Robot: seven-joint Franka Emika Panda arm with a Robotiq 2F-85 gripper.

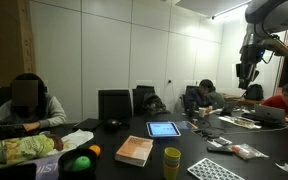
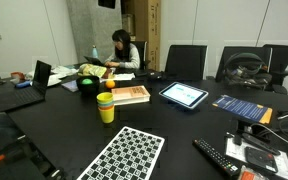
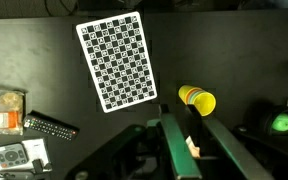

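My gripper hangs high over the right side of the table in exterior view 1, clear of everything on it. In the wrist view its dark fingers reach up from the bottom edge; whether they hold anything does not show clearly. Below lie a white-and-black checkered board, a yellow cup stack with coloured bands and a black remote. The cups stand upright near the board in exterior view 2. An orange-covered book lies behind them.
A dark bowl with a green object stands at the left, an orange ball close by. A lit tablet lies farther back. Packets and cables clutter the right side. People sit around the table. Bare black tabletop stretches between.
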